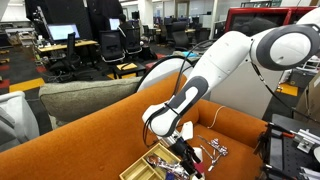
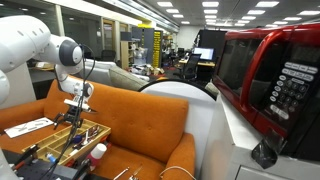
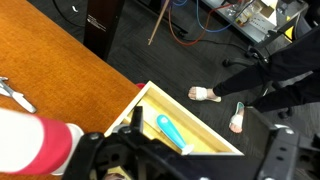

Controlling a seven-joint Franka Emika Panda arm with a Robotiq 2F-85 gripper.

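Note:
My gripper shows in the wrist view with its dark fingers (image 3: 283, 152) well apart. Between them I see only the wooden tray (image 3: 211, 130) below and a blue-handled tool (image 3: 172, 130) lying inside it. Close to the camera, outside the left finger, is a white, red-edged cylindrical object (image 3: 30, 140). It also shows as a white and pink object (image 2: 97, 153) beside the tray in exterior view 2. In exterior view 1 the gripper is low by the tray (image 1: 135, 170), its tips hard to make out, with a red patch (image 1: 198, 168) close by.
The orange couch (image 1: 75, 125) carries the tray, which holds several small items. Metal tools (image 1: 212, 150) lie to the tray's right. A grey cushion (image 1: 90, 102) rests behind. In the wrist view, a person's feet (image 3: 203, 94) show on the dark floor beyond the tray.

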